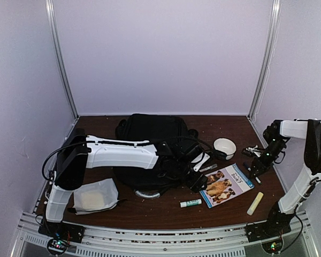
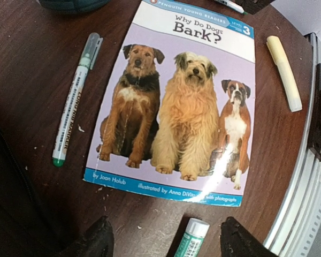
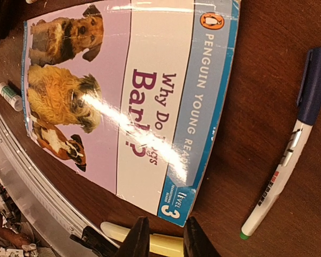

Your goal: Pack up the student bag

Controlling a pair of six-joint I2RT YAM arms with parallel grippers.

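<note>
The black bag lies at the back centre, partly covered by my left arm. A dog book lies flat on the table to its right. Over the table in front of the book my left gripper stands open, with a green-and-white glue stick lying below, between its fingers in that view. Close to the book's far right corner, my right gripper has its fingers slightly parted; only table and the pale yellow highlighter show through the gap. A blue-capped marker lies beside the book.
A white bowl stands behind the book. Another marker lies between bag and book. At the front left rests a pale mesh pouch. The right side wall stands close to my right arm.
</note>
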